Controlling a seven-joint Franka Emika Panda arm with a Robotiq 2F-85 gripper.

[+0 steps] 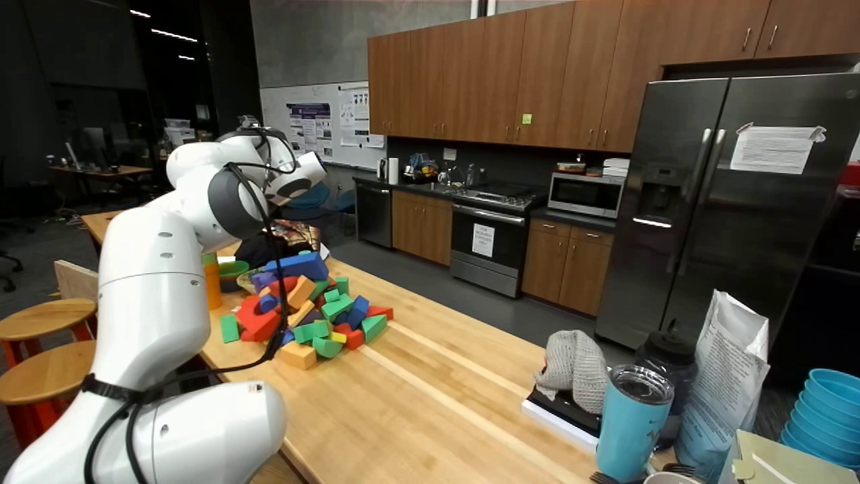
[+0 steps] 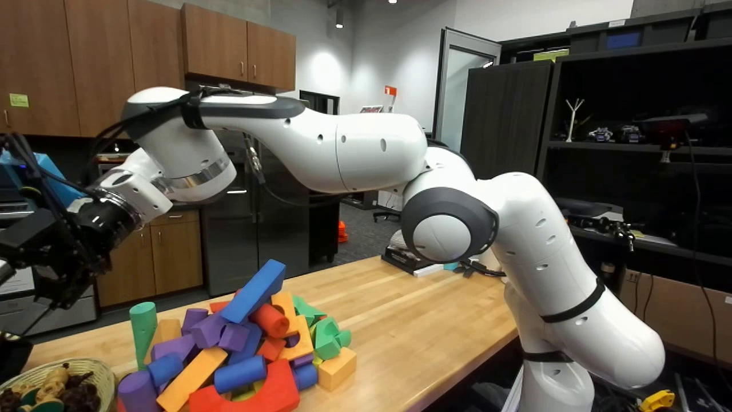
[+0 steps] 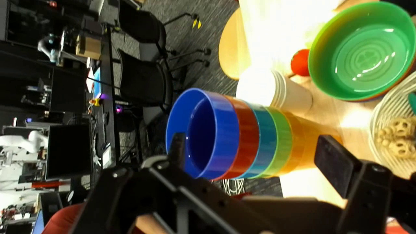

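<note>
In the wrist view a stack of colored cups fills the space ahead of my gripper. Blue is at the open end, followed by red, teal, green and orange. The fingers stand wide, with one black finger pad on the right and the other on the left. Whether either pad touches the stack cannot be told. Exterior view 1 shows an orange cup partly behind the arm. At the left edge of exterior view 2, the gripper's fingertips are out of clear sight.
White cups, a green bowl and a wicker basket lie near the stack. A pile of colored blocks covers part of the table. Bare tabletop extends in front of the blocks.
</note>
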